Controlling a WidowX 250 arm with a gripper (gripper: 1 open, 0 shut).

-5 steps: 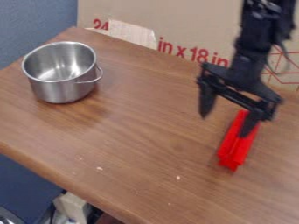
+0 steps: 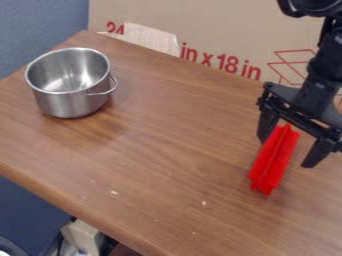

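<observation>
A long red object (image 2: 273, 163) lies on the wooden table (image 2: 160, 170) at the right, angled away from the viewer. My black gripper (image 2: 291, 140) hovers over its far end, open, its two fingers on either side of it; whether they touch it I cannot tell.
A steel pot (image 2: 70, 84) stands at the back left near the table's edge. A cardboard panel (image 2: 227, 30) with red printing stands behind the table. The middle and front of the table are clear.
About a second ago the gripper was blurred and farther left; it moved right over the red object and has barely moved since. The red object looks unmoved.
</observation>
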